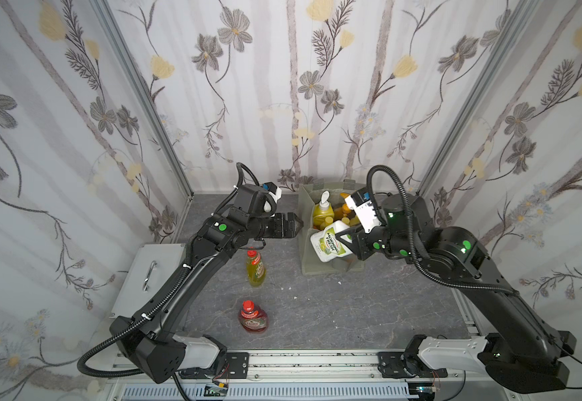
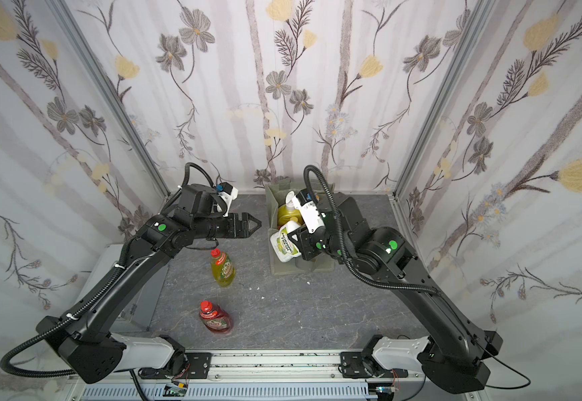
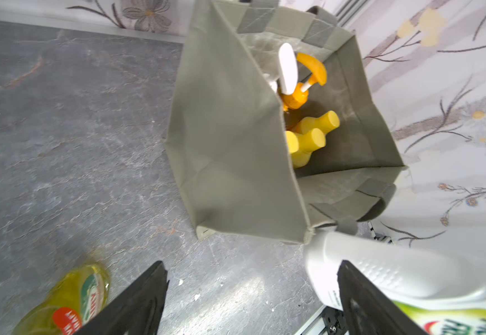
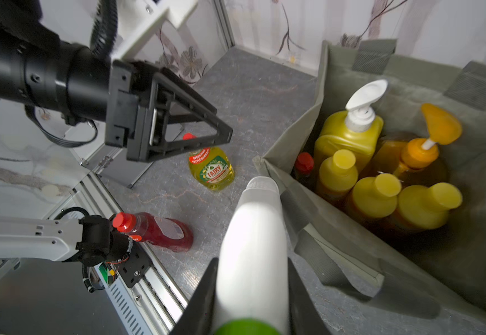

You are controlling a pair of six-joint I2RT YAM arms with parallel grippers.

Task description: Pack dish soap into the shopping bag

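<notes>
My right gripper [image 1: 352,242] is shut on a white bottle [image 1: 328,242] with a green label, held raised at the near side of the grey shopping bag [image 3: 231,156]. Inside the bag are a yellow pump bottle [image 4: 347,136], an orange pump bottle [image 4: 413,155] and several yellow-capped bottles [image 4: 379,198]. A green Fairy dish soap [image 1: 256,270] stands left of the bag, and a red dish soap [image 1: 252,319] nearer the front. My left gripper [image 1: 291,226] hangs open just left of the bag, above and beyond the green bottle, nothing between its fingers.
A pale metal box [image 1: 133,267] with a handle sits at the left edge. The front middle of the grey table [image 1: 317,314] is clear. The right side of the table is partly hidden by my right arm.
</notes>
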